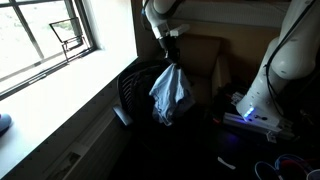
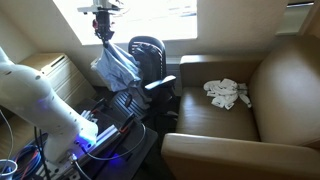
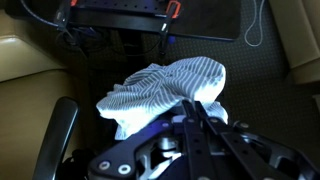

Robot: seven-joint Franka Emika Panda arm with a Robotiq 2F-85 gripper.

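A pale, finely striped cloth [image 1: 172,96] hangs from my gripper [image 1: 172,60], bunched at its top and spreading out below. The gripper is shut on it. In exterior view 2 the same cloth [image 2: 118,69] drapes downward in front of the dark mesh chair [image 2: 149,62], beneath the gripper [image 2: 104,36] near the window. Looking down in the wrist view, the cloth [image 3: 160,92] spreads out beyond the black fingers; the gripped fold itself is hard to make out in the dark.
A brown leather sofa [image 2: 210,122] stands to the right of the chair in exterior view 2, with another whitish cloth [image 2: 228,93] crumpled on its seat. The white windowsill [image 1: 75,95] runs along the left of exterior view 1. Cables [image 1: 285,165] lie near the robot's base.
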